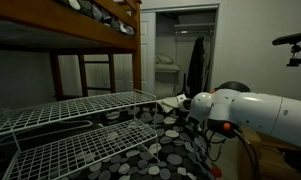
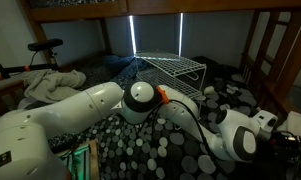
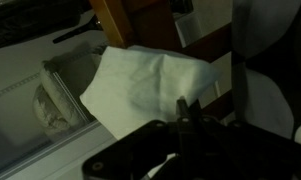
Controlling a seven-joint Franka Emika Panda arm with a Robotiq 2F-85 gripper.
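A piece of white cloth (image 3: 140,85) fills the middle of the wrist view, spread out past the fingertips. My gripper is dark and shut, with the cloth gathered at its fingers, so it appears pinched there. In exterior view 1 the arm reaches in from the right, and a small pale patch of the cloth (image 1: 173,101) shows at the gripper's end. From the other side, the white cloth (image 2: 262,123) shows beside the wrist at the right. The fingertips themselves are too dark and small to make out in the exterior views.
A white two-level wire rack (image 1: 80,105) stands on the left, beneath a wooden bunk bed (image 1: 65,35). Dark fabric with pale round spots (image 1: 140,160) covers the surface below. A wooden post (image 2: 263,50) and a ladder (image 1: 97,70) rise near the arm.
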